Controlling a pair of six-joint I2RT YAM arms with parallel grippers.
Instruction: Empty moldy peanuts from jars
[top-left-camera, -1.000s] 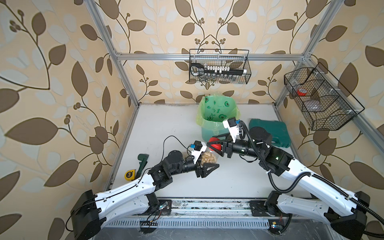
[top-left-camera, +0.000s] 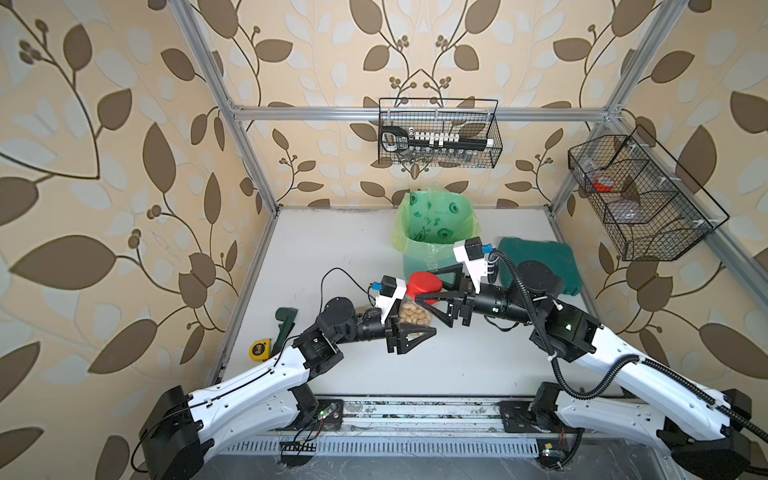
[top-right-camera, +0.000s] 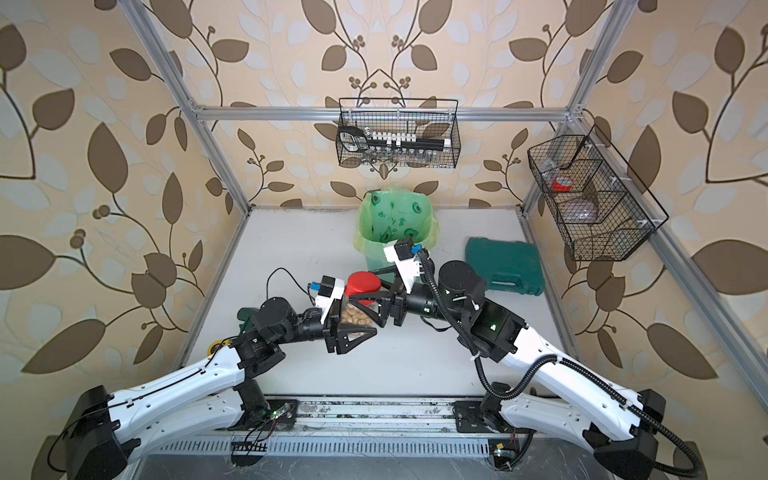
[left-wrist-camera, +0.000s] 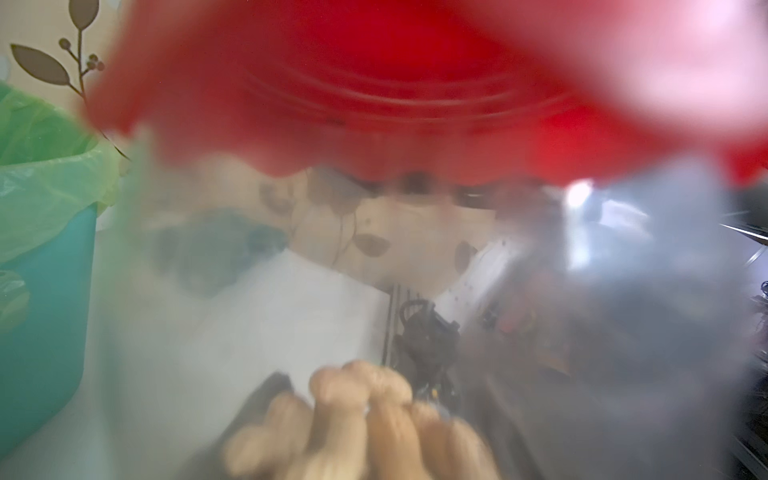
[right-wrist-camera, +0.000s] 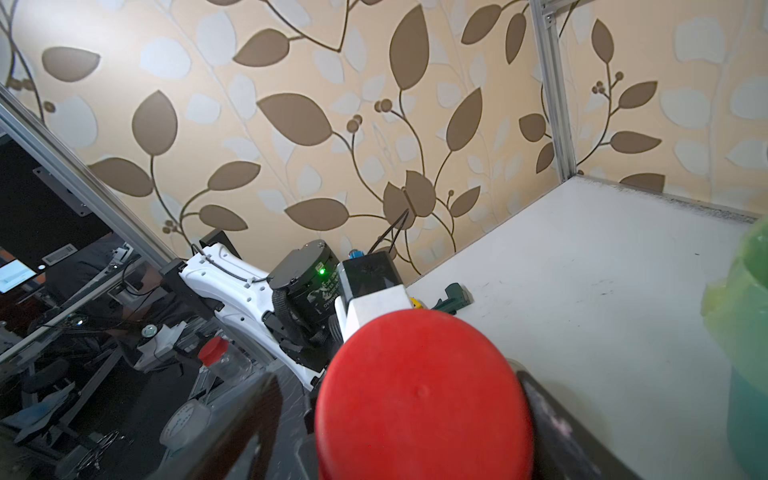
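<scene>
A clear jar of peanuts (top-left-camera: 414, 314) with a red lid (top-left-camera: 423, 280) is held above the middle of the table by my left gripper (top-left-camera: 409, 335), shut on it. My right gripper (top-left-camera: 440, 292) stands open at the lid's height, its fingers either side of the lid. In the right wrist view the lid (right-wrist-camera: 424, 400) sits between those blurred fingers. The left wrist view shows peanuts (left-wrist-camera: 360, 416) low inside the jar, under the red lid (left-wrist-camera: 384, 72).
A teal bin with a green liner (top-left-camera: 420, 220) stands behind the jar. A green case (top-left-camera: 552, 264) lies at right; a tape measure (top-left-camera: 260, 349) and green tool at left. Wire baskets (top-left-camera: 438, 132) hang on the walls. Cables cross the table.
The jar and my left gripper have moved slightly left. My right gripper has shifted slightly right and down, uncovering more of the red lid.
</scene>
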